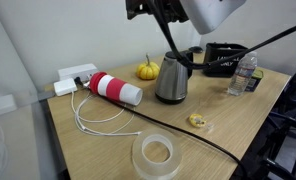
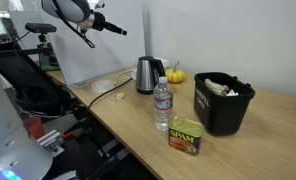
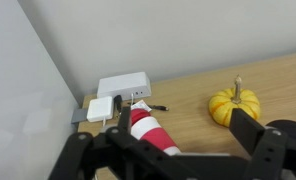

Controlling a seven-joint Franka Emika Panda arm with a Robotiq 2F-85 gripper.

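Red and white cups (image 1: 115, 89), apparently nested, lie on their side on the table, beside the kettle. In the wrist view the red and white cups (image 3: 153, 132) show just beyond my fingers, partly covered by the gripper at the bottom. My gripper stands open, with its dark fingers (image 3: 125, 122) spread apart and nothing held between them. It is high above the table, and in the second exterior view the arm (image 2: 83, 18) is raised at the upper left. A small yellow pumpkin (image 3: 234, 104) sits to the right in the wrist view.
A silver kettle (image 1: 172, 78) stands right of the cups. White cables, a power strip (image 1: 77, 72) and a tape roll (image 1: 156, 155) lie nearby. Farther off are a water bottle (image 2: 163, 104), a SPAM can (image 2: 185, 137) and a black bin (image 2: 221, 108). The front table is mostly clear.
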